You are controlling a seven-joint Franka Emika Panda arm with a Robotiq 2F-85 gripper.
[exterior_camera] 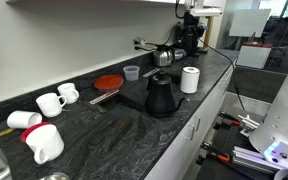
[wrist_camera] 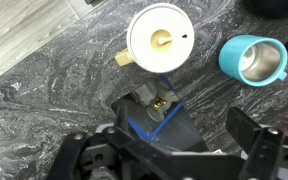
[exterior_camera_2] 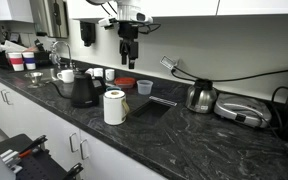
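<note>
High above the counter, my gripper [exterior_camera_2: 129,42] hangs in the air, touching nothing. In the wrist view the gripper stands open, its dark fingers wide apart with nothing between them. Below it lies a dark recess [wrist_camera: 181,128] in the counter, with small silvery items and a blue edge inside. Beyond the recess stands a white lidded canister [wrist_camera: 160,22] with a pale wooden tab. A teal cup [wrist_camera: 235,57] with a metal inside is to the right. The white canister [exterior_camera: 190,80] also shows next to the black kettle [exterior_camera: 162,97].
A red plate [exterior_camera: 109,82], white mugs [exterior_camera: 51,105] and a light blue container [exterior_camera_2: 145,88] stand on the counter. A steel kettle [exterior_camera_2: 201,97] and a toaster [exterior_camera_2: 242,108] are near the wall. Bare dark countertop [exterior_camera_2: 209,145] lies in front of them.
</note>
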